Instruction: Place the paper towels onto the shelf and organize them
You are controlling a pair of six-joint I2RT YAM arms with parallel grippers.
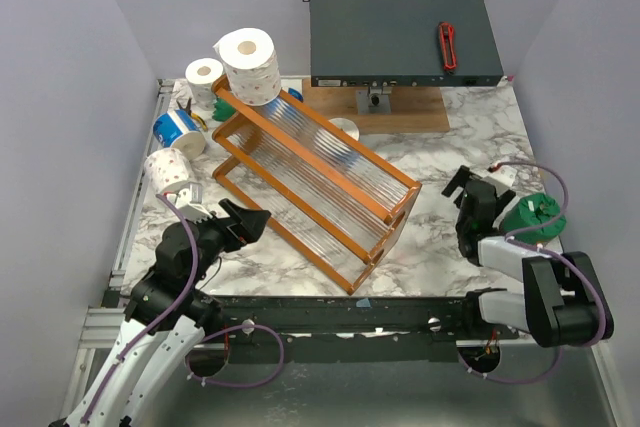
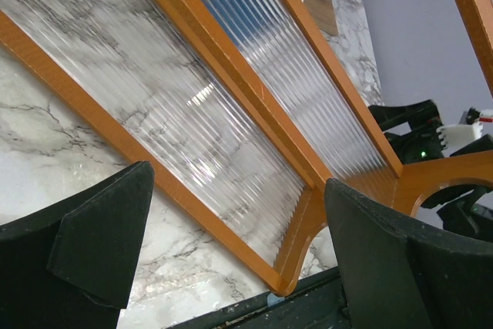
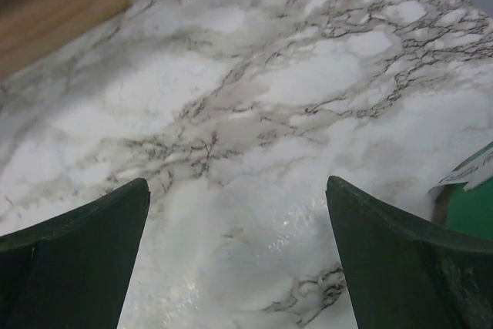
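Observation:
A paper towel roll (image 1: 252, 77) stands on the upper end of the wooden shelf (image 1: 310, 167) with ribbed clear panels, which sits at an angle mid-table. More rolls are at the left: a white one (image 1: 203, 72), a blue-wrapped one (image 1: 175, 132) and a patterned one (image 1: 168, 172). My left gripper (image 1: 250, 225) is open at the shelf's lower left, nothing between its fingers; the shelf fills the left wrist view. My right gripper (image 1: 466, 179) stands open over bare marble right of the shelf, beside a green bag (image 1: 532, 217).
A dark raised platform (image 1: 390, 32) carrying a red cutter (image 1: 446, 47) spans the back, above a wooden board (image 1: 415, 112). Scissors and a green object lie among the left rolls. Marble (image 1: 450, 257) is clear between shelf and right arm.

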